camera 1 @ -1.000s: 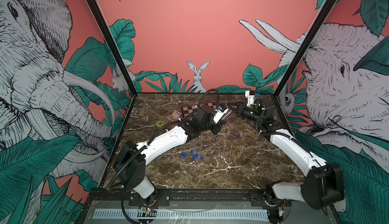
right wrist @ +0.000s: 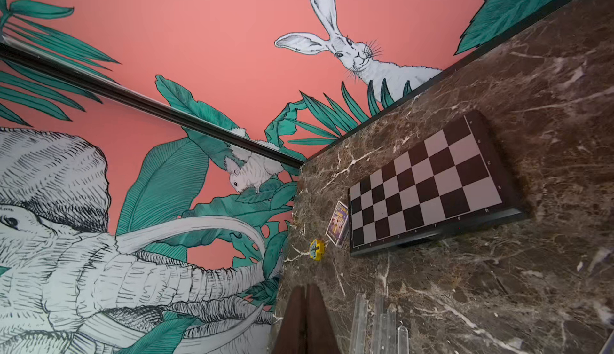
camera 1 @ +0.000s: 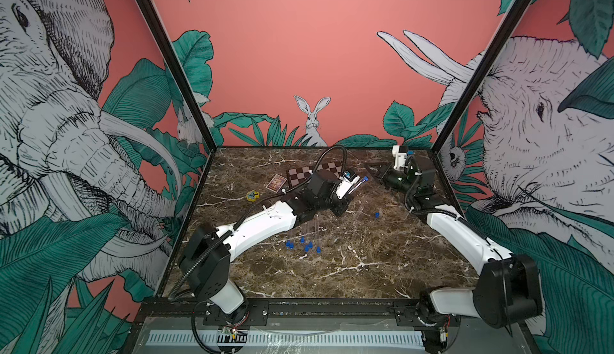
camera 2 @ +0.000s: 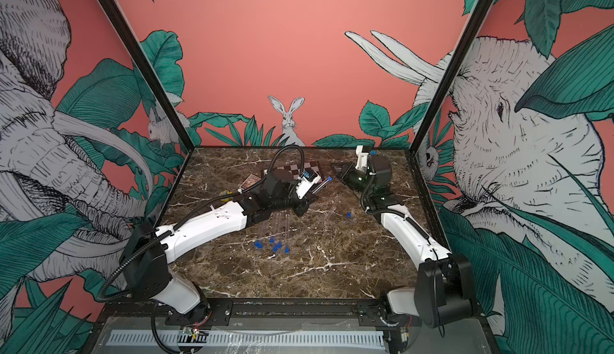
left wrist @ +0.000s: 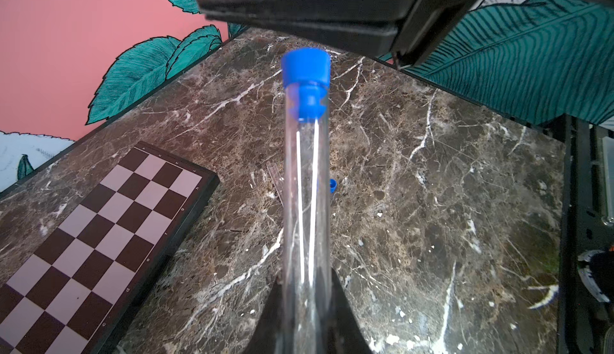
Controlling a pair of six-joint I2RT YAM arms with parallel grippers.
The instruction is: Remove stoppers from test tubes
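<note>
My left gripper is shut on an upright-looking clear test tube (left wrist: 305,175), its blue stopper (left wrist: 305,66) seated in the top. In the top left view this tube is held toward the table's back, just right of the checkered board. My right gripper is shut with nothing between its fingers, just right of the held tube. More clear tubes (right wrist: 383,331) lie on the table, partly hidden by the left arm in the top views. Several loose blue stoppers (camera 1: 308,246) lie near the middle front, and another blue piece (camera 1: 377,214) lies farther right.
A checkered board (right wrist: 422,187) lies at the back middle, with a card (right wrist: 337,223) and a small yellow object (right wrist: 316,249) to its left. The front table surface (camera 1: 390,264) is mostly clear. Black rails edge the table.
My right gripper has shifted slightly right, away from the held tube, and the blue stopper now shows more clearly. My right gripper's fingers missed the stopper as they closed, and it is still in the tube. My left gripper with the tube has moved very little.
</note>
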